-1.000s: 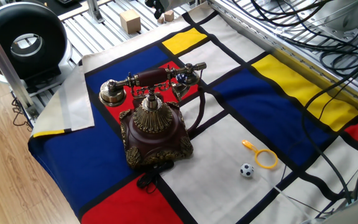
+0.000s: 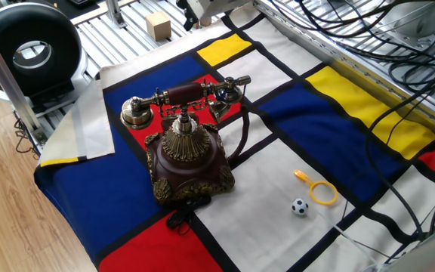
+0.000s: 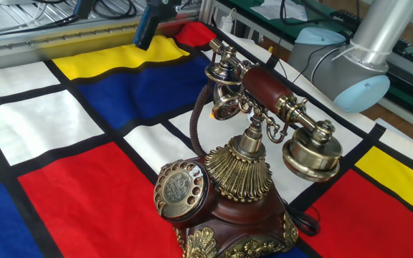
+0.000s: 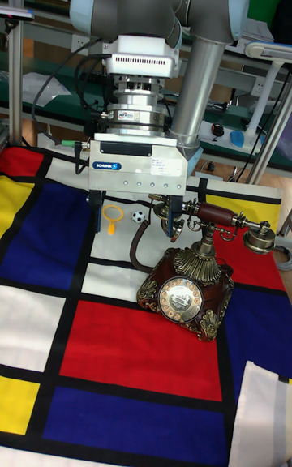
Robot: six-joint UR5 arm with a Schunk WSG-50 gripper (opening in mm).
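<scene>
An ornate brown and brass rotary telephone stands upright on the patterned cloth, its handset resting on the cradle and its dial facing the third view. A yellow ring with a handle and a small black-and-white ball lie close together on a white patch beside it. In the third view my gripper points down with its two dark fingers wide apart and no object visibly held. Its right finger overlaps the telephone's mouthpiece end in that view; whether they touch I cannot tell.
Thick black cables run along one side of the cloth. A wooden block and a black ring-shaped object sit beyond another edge. Much of the coloured cloth in front of the telephone is bare.
At the top edge of the first view, a grey and black object has shifted and now covers the small brown pieces seen there before. The telephone, ball and yellow ring have not moved.
</scene>
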